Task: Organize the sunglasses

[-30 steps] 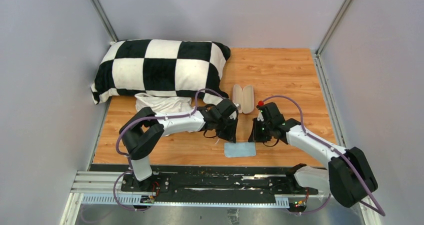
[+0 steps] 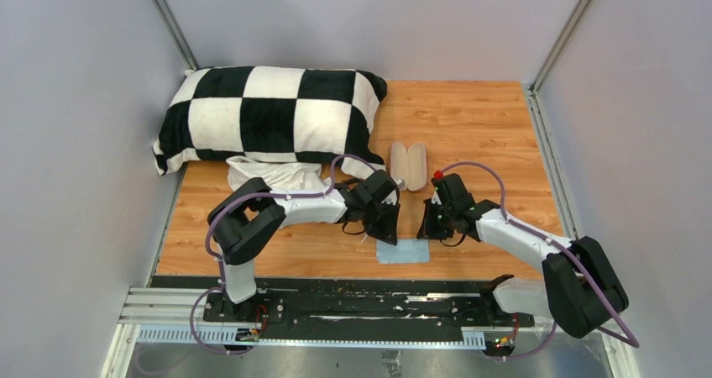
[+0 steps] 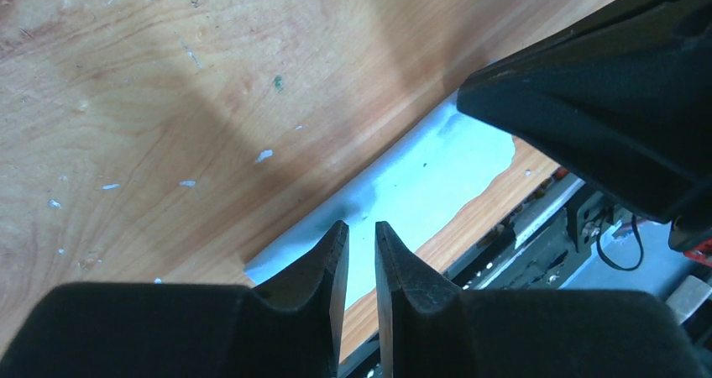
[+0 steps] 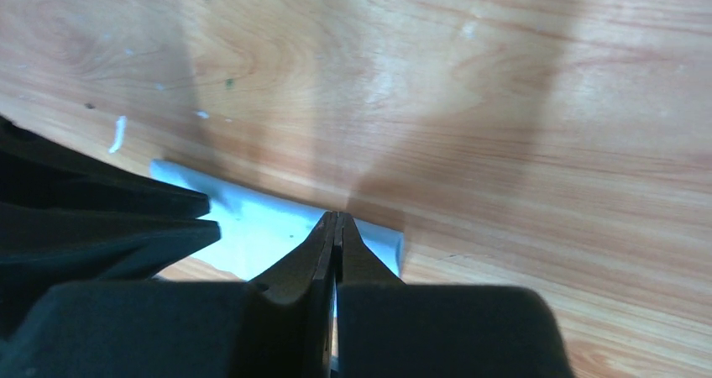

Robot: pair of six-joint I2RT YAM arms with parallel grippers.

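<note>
A light blue cloth (image 2: pixel 403 252) lies flat near the table's front edge, seen also as the pale blue strip (image 3: pixel 420 193) in the left wrist view. My left gripper (image 2: pixel 392 240) is low over the cloth's left part, its fingers slightly parted (image 3: pixel 359 227) with cloth and bare table showing beneath the gap. My right gripper (image 2: pixel 423 235) is at the cloth's right end, shut, nothing visible between its fingertips. An open beige sunglasses case (image 2: pixel 409 164) lies behind both grippers. I cannot make out any sunglasses.
A checkered pillow (image 2: pixel 269 113) fills the back left, with a white cloth (image 2: pixel 273 172) in front of it. Bare table (image 2: pixel 470 118) is clear at the back right. The two grippers are close together.
My left gripper has moved slightly toward the front, onto the blue cloth. My right arm has shifted slightly, its gripper staying near the cloth's right end.
</note>
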